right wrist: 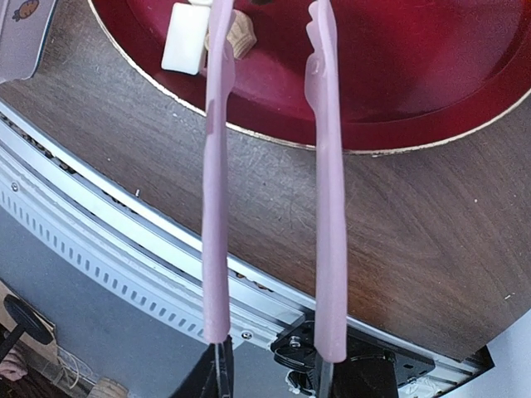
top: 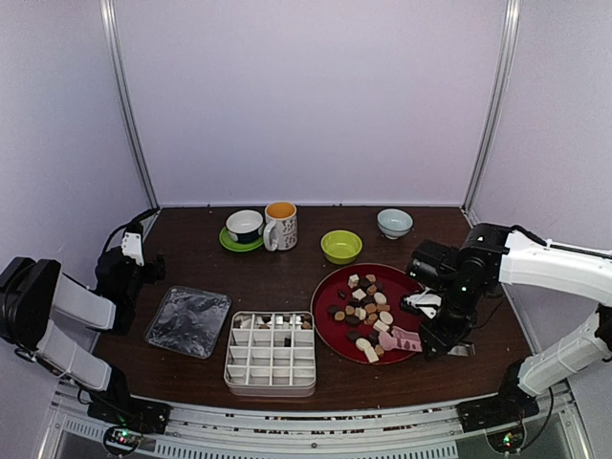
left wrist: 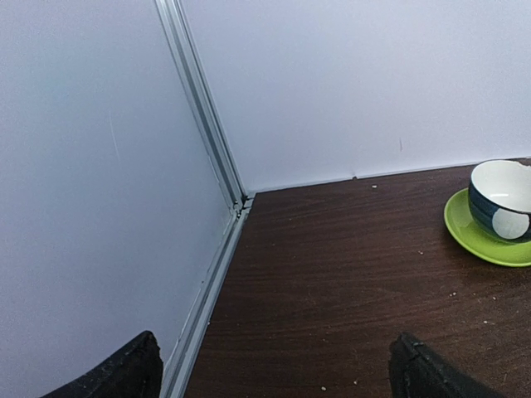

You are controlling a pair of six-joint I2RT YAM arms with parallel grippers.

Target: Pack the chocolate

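Note:
The red plate [top: 335, 335] holds several brown, dark and white chocolates. The white compartment box [top: 270, 368] stands left of it, with some pieces in its back compartments. My right gripper's long pink fingers [right wrist: 330, 207] reach over the plate's near right part, apart, with a white piece [right wrist: 182, 37] and a light brown one [right wrist: 241, 33] beside and beneath the left finger; nothing is seen held between them. My left gripper stands open at the table's left, empty.
A clear lid [top: 186, 320] lies left of the box. At the back stand a bowl on a saucer [top: 245, 225], a mug [top: 280, 229], a green bowl [top: 341, 247] and a light blue bowl [top: 395, 222].

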